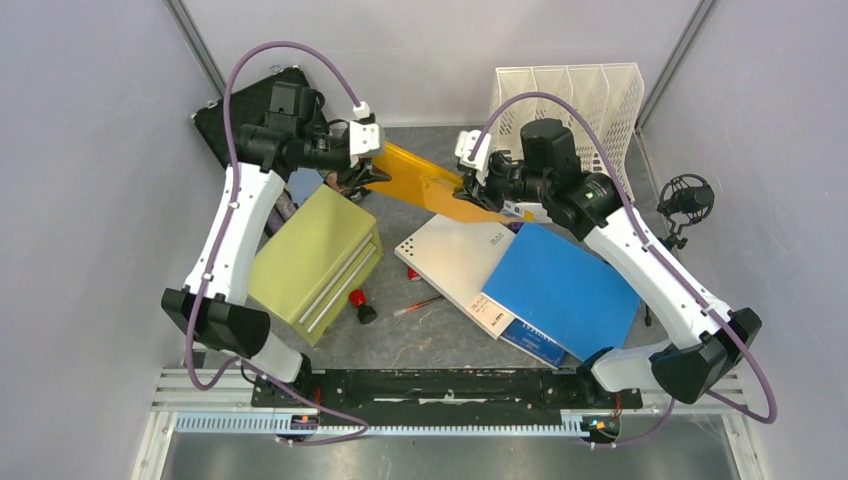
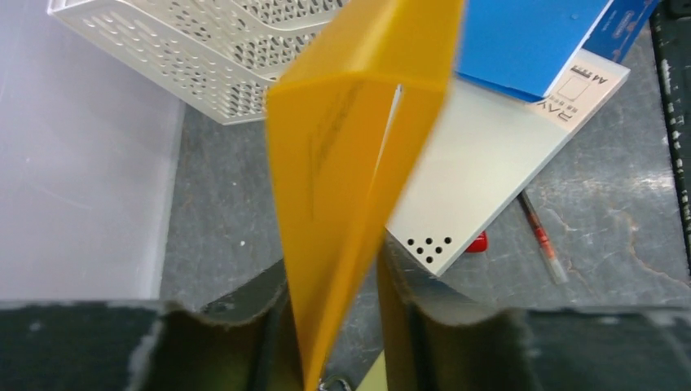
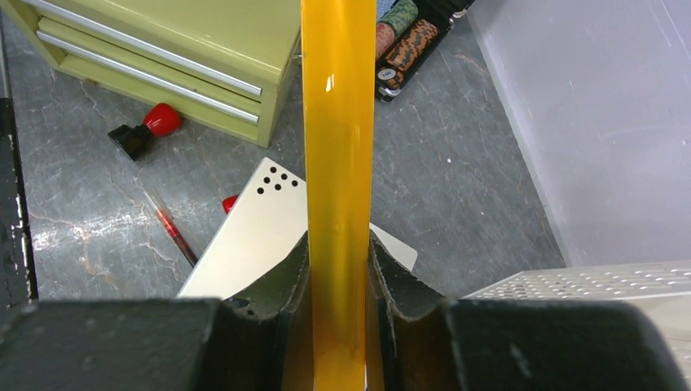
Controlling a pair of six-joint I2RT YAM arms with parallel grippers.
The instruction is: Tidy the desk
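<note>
An orange folder (image 1: pixel 415 180) hangs above the desk between both arms. My left gripper (image 1: pixel 365 175) is at its left end; in the left wrist view the folder (image 2: pixel 342 163) runs down between the fingers, whose grip I cannot tell for sure. My right gripper (image 1: pixel 480 190) holds the other end, the folder (image 3: pixel 338 122) standing between its fingers. Below lie a white binder (image 1: pixel 445 260), a blue folder (image 1: pixel 565 290) and a blue box (image 1: pixel 535 343). A green drawer box (image 1: pixel 305 240) stands at the left.
A white rack (image 1: pixel 570 90) stands back right, a microphone (image 1: pixel 688 200) at the right edge, an open black case (image 1: pixel 215 130) back left. A red and black object (image 1: pixel 362 305) and a pen (image 1: pixel 418 305) lie on the desk (image 1: pixel 420 340).
</note>
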